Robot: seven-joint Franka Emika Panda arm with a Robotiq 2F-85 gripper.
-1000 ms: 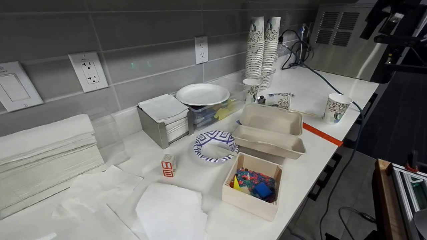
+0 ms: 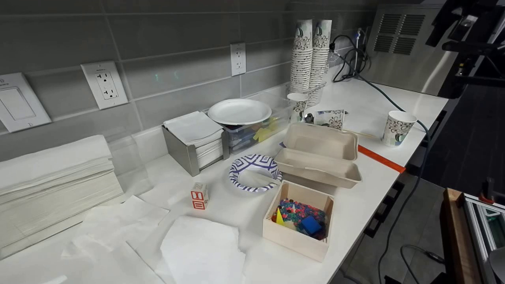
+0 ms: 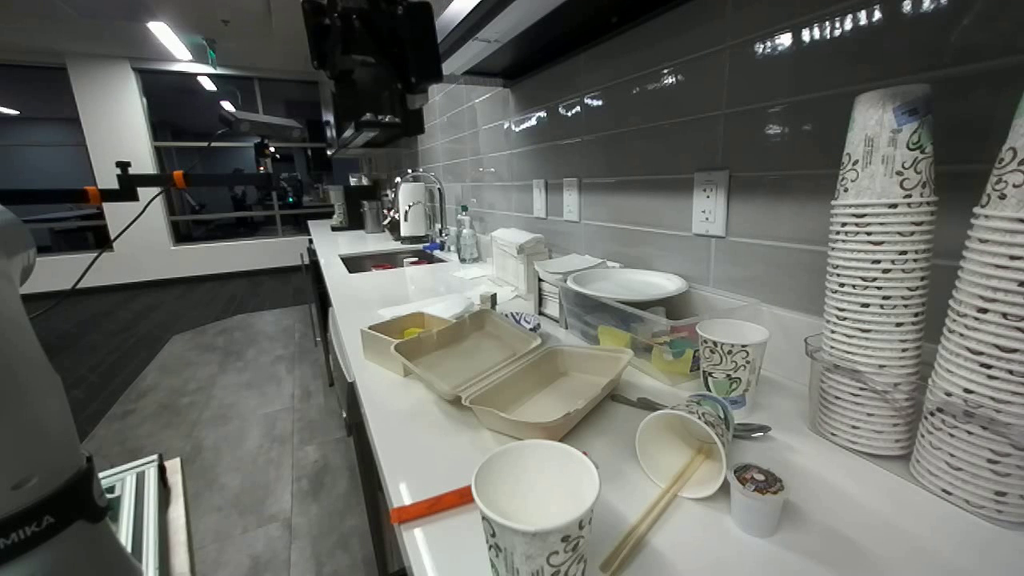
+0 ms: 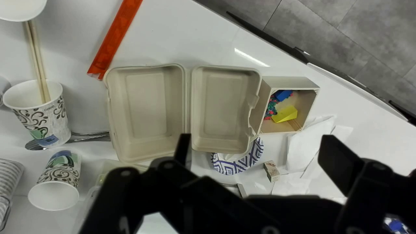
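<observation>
In the wrist view my gripper hangs above the counter, its two dark fingers wide apart and nothing between them. Below lies an open beige clamshell container (image 4: 222, 109), empty in both halves. Against it stands a wooden box (image 2: 296, 241) holding small coloured beads, a blue block (image 2: 311, 225) and a yellow wedge (image 4: 285, 113). A purple-patterned paper bowl (image 2: 240, 165) sits beside the container with a pale utensil in it. Two small letter blocks (image 2: 199, 196) are stacked near the bowl.
One paper cup (image 2: 398, 127) stands near the front edge; another cup (image 3: 677, 446) lies tipped with chopsticks (image 3: 662, 514) in it. Tall cup stacks (image 2: 310, 61), a napkin holder (image 2: 189, 158) and a clear bin (image 3: 614, 322) line the wall. Loose napkins (image 2: 203, 251) cover the near counter.
</observation>
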